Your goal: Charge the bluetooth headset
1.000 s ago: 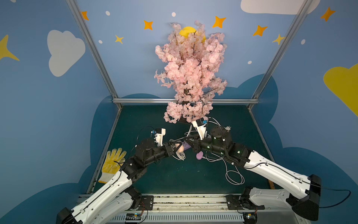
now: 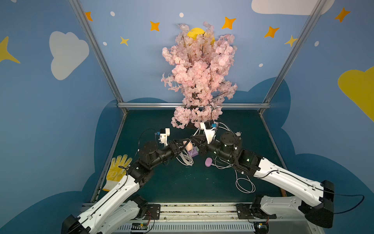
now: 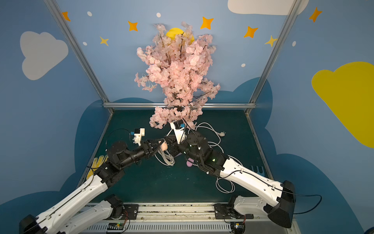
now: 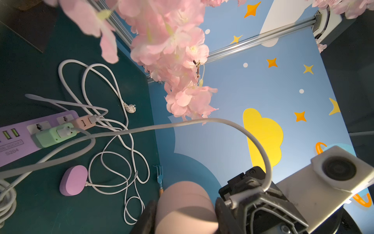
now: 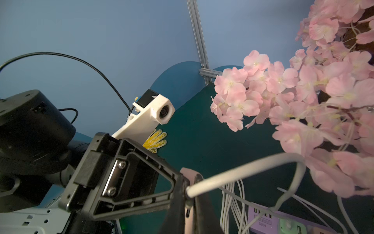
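My left gripper (image 2: pixel 185 143) is shut on a rounded pink headset case (image 4: pixel 186 204), which fills the space between its fingers low in the left wrist view. Facing it from the right, my right gripper is shut on the plug end of a white cable (image 5: pixel 245 169). In the left wrist view the plug (image 4: pixel 230 202) points toward the case, very close to its side. Whether the tip touches or enters the case's port cannot be told, as the right fingers (image 5: pixel 205 218) hide much of the case in the right wrist view.
A lavender power strip (image 4: pixel 13 150) carries a green adapter (image 4: pixel 52 136) and a pink adapter (image 4: pixel 83 122). A lavender case (image 4: pixel 74 180) with its own cable lies nearby. Pink blossoms (image 5: pixel 257 91) hang close behind the grippers. A yellow glove (image 2: pixel 118 169) lies left; the front middle is clear.
The left gripper, with the pink case, has moved up in the top left view, closer to the right gripper's level. The right gripper has shifted slightly up and left.
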